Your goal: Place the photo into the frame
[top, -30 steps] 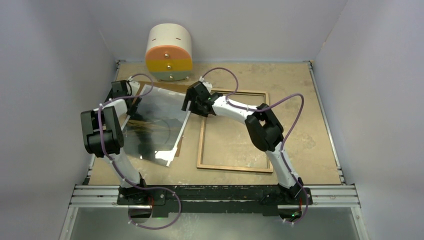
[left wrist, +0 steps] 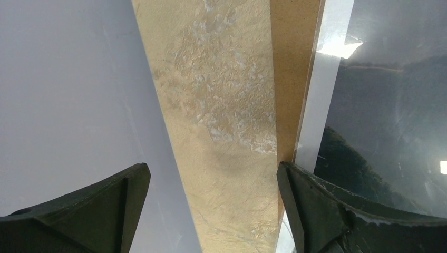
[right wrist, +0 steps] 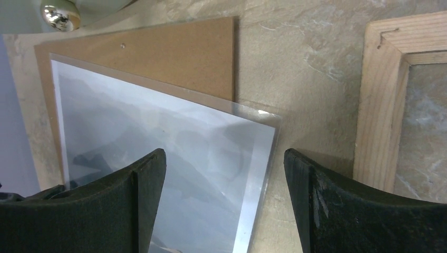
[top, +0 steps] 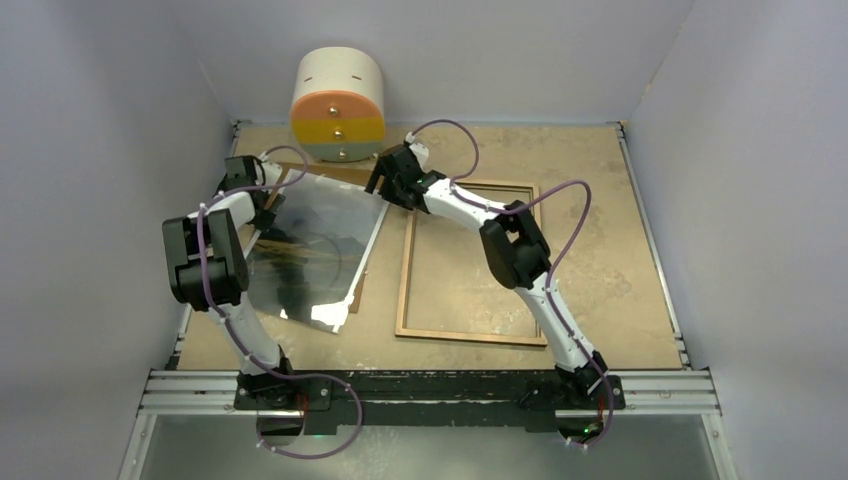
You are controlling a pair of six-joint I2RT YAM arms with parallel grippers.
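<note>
A photo [top: 315, 240] in a clear cover with white borders lies askew on a brown backing board [right wrist: 179, 50] at the left of the table. My left gripper is open at the photo's left edge, one finger resting by that edge and the other beside it. My right gripper has its fingers apart over the photo's upper right corner, nothing visibly held. The empty wooden frame [top: 403, 290] lies to the right, its corner beside my right gripper in the right wrist view.
A rounded drawer box [top: 336, 95] stands at the back behind the photo. Side and back walls bound the table, with the left wall close to my left gripper. Bare table [top: 610, 260] lies right of the frame.
My right arm has moved back toward the rear of the table, onto the photo's upper right corner. My left arm has shifted only slightly.
</note>
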